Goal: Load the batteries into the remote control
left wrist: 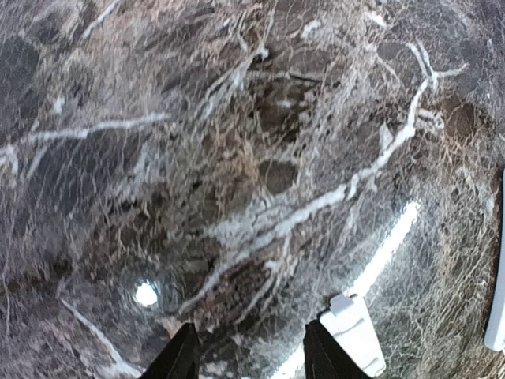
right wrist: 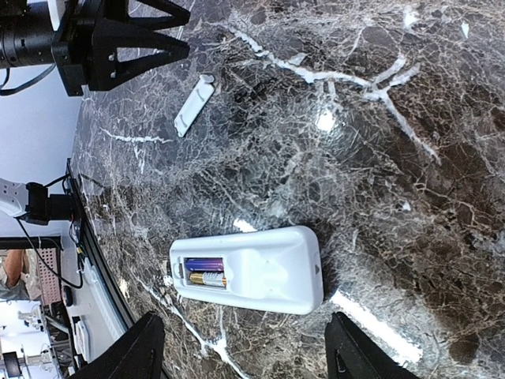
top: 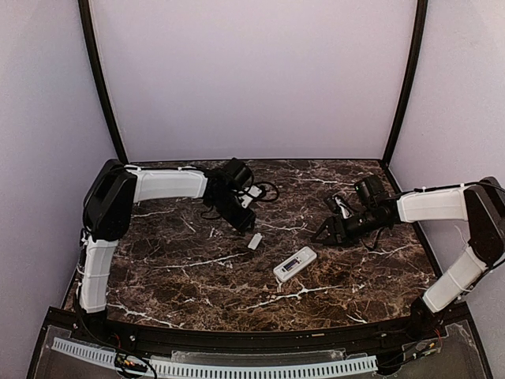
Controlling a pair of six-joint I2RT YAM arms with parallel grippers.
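Note:
The white remote control lies on the marble table, its compartment holding batteries visible in the right wrist view. A small white cover lies to its upper left, also at the lower right of the left wrist view. My left gripper hangs above and behind the cover, fingers apart with nothing between them. My right gripper is to the upper right of the remote, open and empty, its fingers at the bottom of the right wrist view.
The marble tabletop is otherwise clear on the left and at the back. Pale walls enclose the table on the sides and back.

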